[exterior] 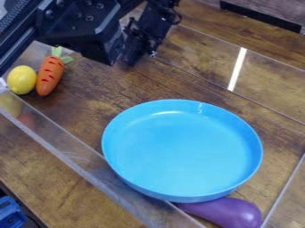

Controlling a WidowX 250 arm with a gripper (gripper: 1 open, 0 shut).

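Note:
The black robot arm [84,22] reaches in from the top left. Its gripper [136,46] is low over the wooden surface at the top centre, dark and partly hidden by the arm; whether anything is between the fingers cannot be made out. A toy carrot [50,74] and a yellow lemon [21,79] lie at the left. A large blue plate [181,147] fills the lower middle, and a purple eggplant [224,212] lies below it at the bottom right.
A clear plastic wall [71,156] runs diagonally along the lower left, with a blue object [7,214] beyond it. Bare wood lies right of the gripper and between carrot and plate.

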